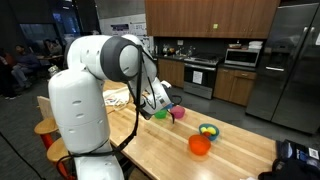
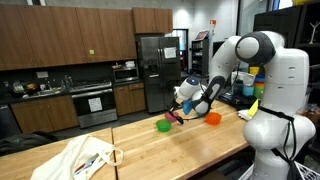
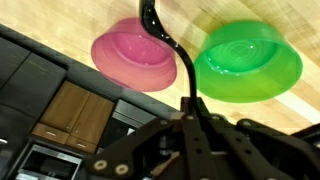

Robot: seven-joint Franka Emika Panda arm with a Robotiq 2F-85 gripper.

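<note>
A long black utensil [image 3: 172,42], seemingly a spoon, runs up from my gripper, which is shut on its handle. The far end lies near the top edge of the wrist view. Beneath the utensil are a pink bowl [image 3: 135,55] on the left and a green bowl [image 3: 248,62] on the right; both look empty. The utensil passes across the gap between them and overlaps the pink bowl's right edge; whether it touches either bowl I cannot tell. Exterior view 1 has the arm above the pink bowl [image 1: 178,112] and green bowl [image 1: 160,114].
To the right on the table stand a blue bowl [image 1: 209,130] holding small coloured things and an orange bowl [image 1: 199,145]. A white cloth [image 2: 80,155] lies at the table's far end. The right-hand tabletop [image 1: 240,155] has dark things at its right end.
</note>
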